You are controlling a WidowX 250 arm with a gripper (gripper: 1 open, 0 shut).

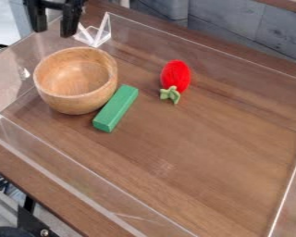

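Observation:
My gripper [55, 26] hangs at the top left, above and behind a light wooden bowl [77, 81]; its dark fingers point down, apart, with nothing seen between them. To the bowl's right a green block [116, 109] lies on the wooden table. A red strawberry-like toy [176, 77] with a green leafy end rests further right and back.
Clear plastic walls [95, 31] run around the wooden work surface [200, 157]. The middle and right of the table are otherwise free. A wooden ledge [284, 4] is at the top right.

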